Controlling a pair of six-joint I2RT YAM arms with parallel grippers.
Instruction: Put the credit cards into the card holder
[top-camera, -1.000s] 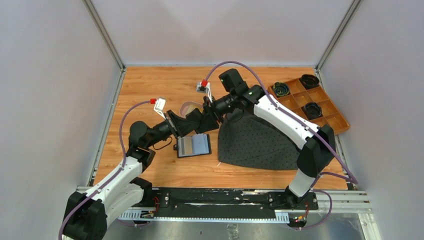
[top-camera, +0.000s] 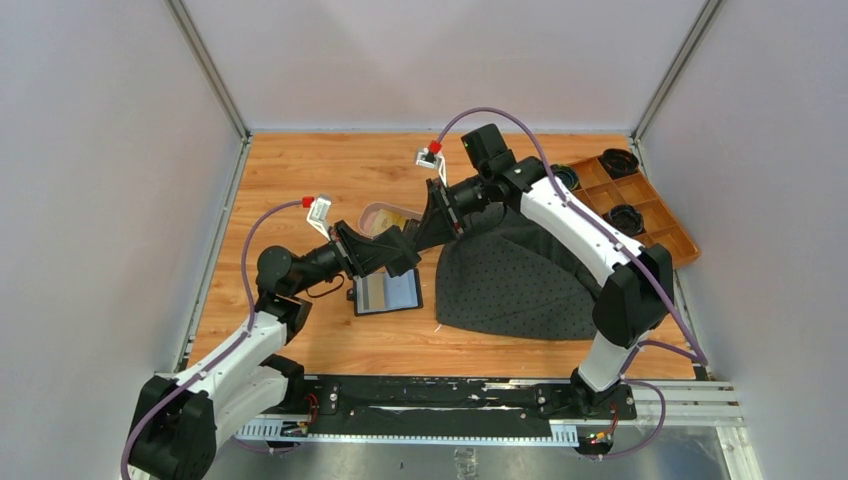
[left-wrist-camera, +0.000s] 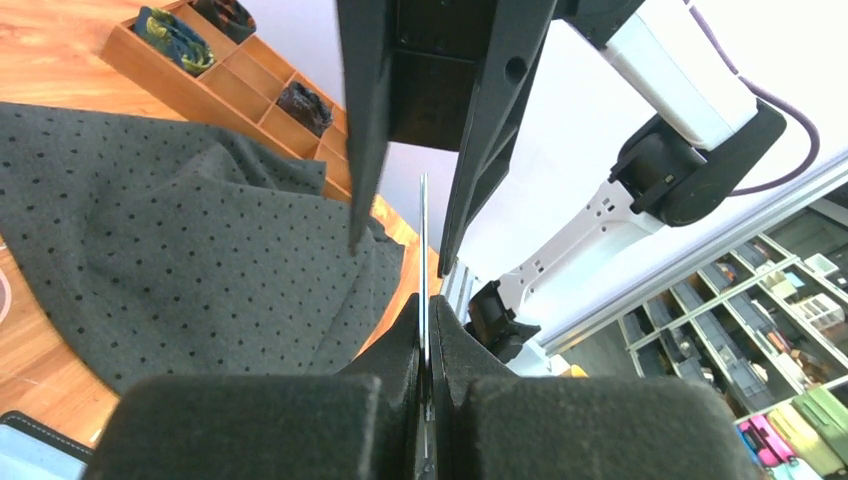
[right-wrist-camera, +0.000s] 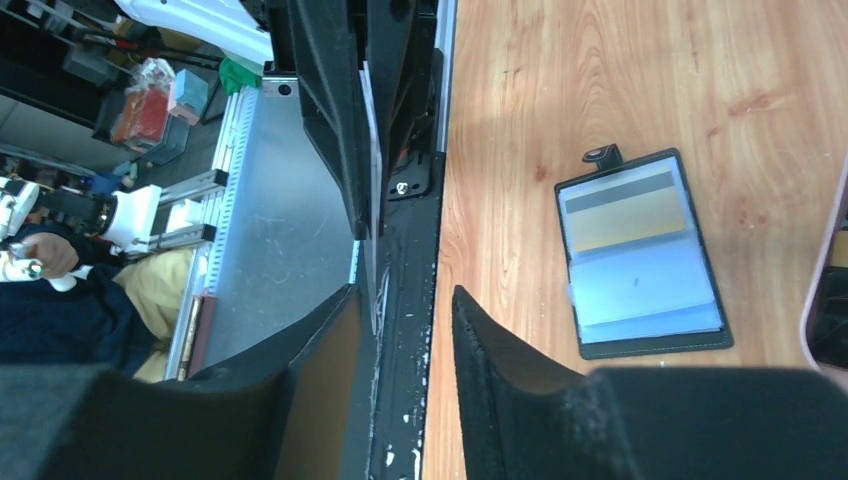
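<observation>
A thin card (left-wrist-camera: 423, 240), seen edge-on, stands out from between the pads of my left gripper, which is shut on it. Around the card's far end, my right gripper has its fingers parted, one on each side with visible gaps. In the top view the two grippers meet above the table, hiding the card. Below them the card holder (right-wrist-camera: 645, 285) lies spread on the wood, with pale blue sleeves, a beige patch and a dark border with a snap tab.
A pink-rimmed tray (top-camera: 369, 216) with something yellowish inside is partly covered by the arms. A dark dotted cloth (top-camera: 510, 290) lies to the right. Behind it stands a wooden compartment box (top-camera: 655, 212) with coiled cables. Bare wood shows at left.
The right arm has drawn back to the right and away from the left gripper, and its gripper now stands open. The left arm has barely moved. The holder has stayed in place.
</observation>
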